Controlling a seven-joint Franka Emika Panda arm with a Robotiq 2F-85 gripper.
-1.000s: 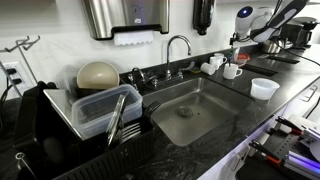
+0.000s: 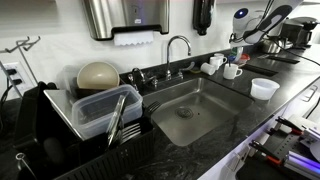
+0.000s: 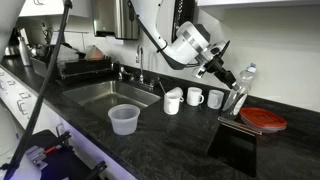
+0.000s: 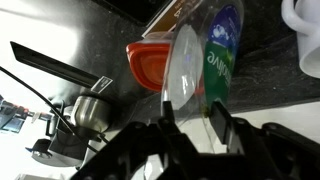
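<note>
A clear bottle with a green and blue label leans well over at the back of the counter, by the wall. In the wrist view the bottle reaches down to my gripper, whose dark fingers are at its near end. Whether the pads touch it is hard to tell. From the second exterior view, my gripper is right beside the bottle's upper part.
Red containers sit right of the bottle, and white mugs stand to its left. A white tub is near the sink. The counter's middle front is clear.
At the far right of the first exterior view, the arm has shifted slightly near the back wall. The counter items look unmoved.
</note>
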